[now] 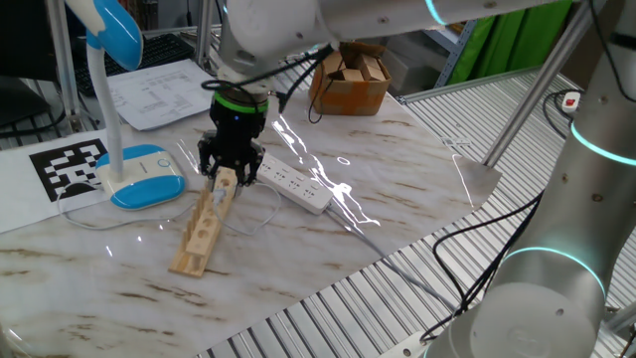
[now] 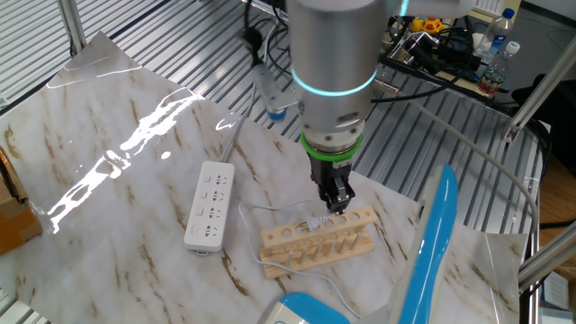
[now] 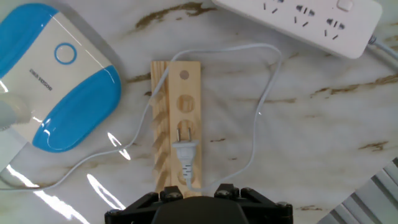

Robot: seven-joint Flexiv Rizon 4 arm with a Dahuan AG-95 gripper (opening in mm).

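Note:
A white two-pin plug [image 3: 185,151] lies on top of the wooden test-tube rack [image 3: 185,102], prongs over one of its holes. Its thin white cable [image 3: 254,127] loops onto the table and runs to the blue-and-white lamp [image 3: 81,93]. My gripper [image 1: 229,179] points down over the rack's far end in exterior view 1. Its fingers [image 3: 171,193] are spread apart at the bottom of the wrist view, just beyond the plug's cable end, with nothing seen held. In exterior view 2 the gripper [image 2: 337,211] is close above the rack; whether it touches the wood is unclear.
Beside the rack lies a white power strip [image 1: 294,183], its sockets facing up. An open cardboard box [image 1: 350,85] stands at the back, and papers [image 1: 159,94] lie behind the lamp. The marble-patterned tabletop in front [image 1: 109,298] is clear.

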